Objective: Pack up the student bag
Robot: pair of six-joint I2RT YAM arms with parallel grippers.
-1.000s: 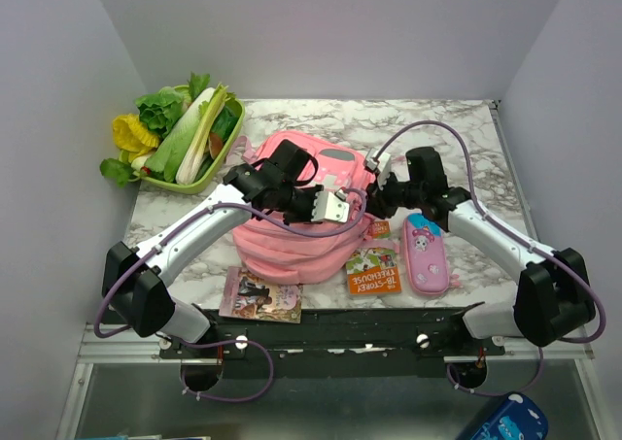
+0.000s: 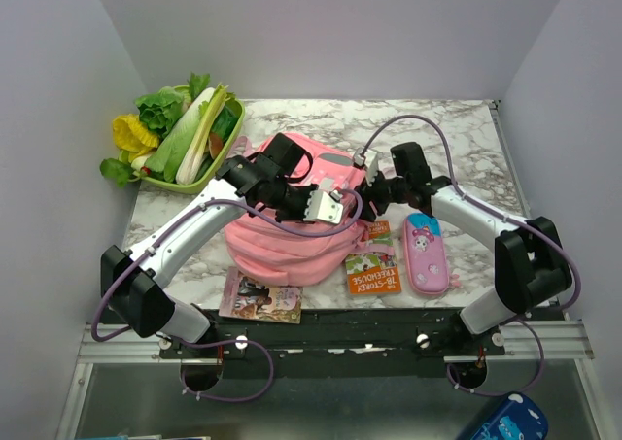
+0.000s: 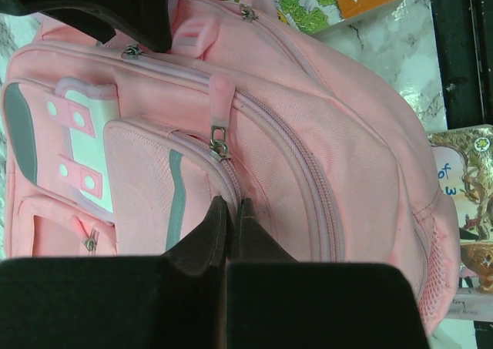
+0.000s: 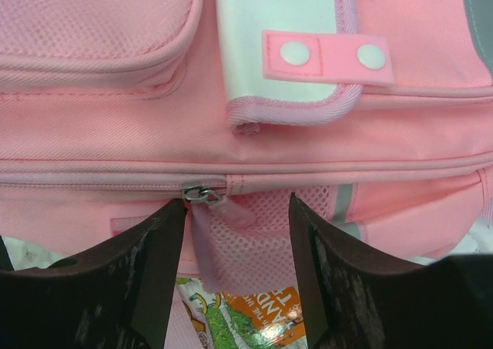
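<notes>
A pink backpack [image 2: 282, 255] lies on the marble table with both arms over it. In the left wrist view, my left gripper is shut at the edge of the bag's small front pocket [image 3: 146, 179], just below that pocket's zipper pull [image 3: 219, 114]; whether any fabric is pinched there cannot be told. My right gripper stands open, its fingers on either side of a metal zipper slider [image 4: 202, 193] with a pink pull tab [image 4: 233, 212]. An orange-and-green book [image 2: 373, 265] and a pink pencil case [image 2: 425, 253] lie right of the bag.
Another book [image 2: 260, 297] lies at the table's front edge, close to the bag. A green basket [image 2: 233, 139] of vegetables fills the back left corner. Bare marble [image 2: 466, 139] shows at the back right.
The right arm has shifted left, bringing its gripper closer over the bag's right side. Both the left arm and the bag have moved slightly left; books and pencil case stay put.
</notes>
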